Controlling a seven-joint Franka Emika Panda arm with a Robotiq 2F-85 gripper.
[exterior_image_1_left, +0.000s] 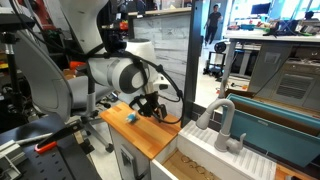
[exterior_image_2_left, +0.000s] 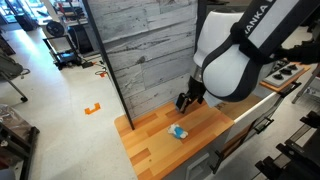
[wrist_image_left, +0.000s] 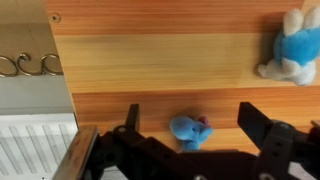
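Observation:
My gripper stands open above the wooden counter (wrist_image_left: 150, 70), its two dark fingers wide apart in the wrist view. Below the gap between them lies a small blue toy (wrist_image_left: 190, 130) with a reddish-brown part, flat on the wood and apart from the fingers. A blue and white plush toy (wrist_image_left: 295, 50) rests farther off at the upper right of that view. From the second exterior view the plush (exterior_image_2_left: 178, 131) lies in front of the gripper (exterior_image_2_left: 187, 102). The small toy is hard to make out in the exterior views.
A grey plank wall (exterior_image_2_left: 180, 62) stands along the counter's back edge. Beside the counter are a white sink with a tall faucet (exterior_image_1_left: 222, 115) and an open drawer (exterior_image_1_left: 195, 170). Bare wood surrounds the toys.

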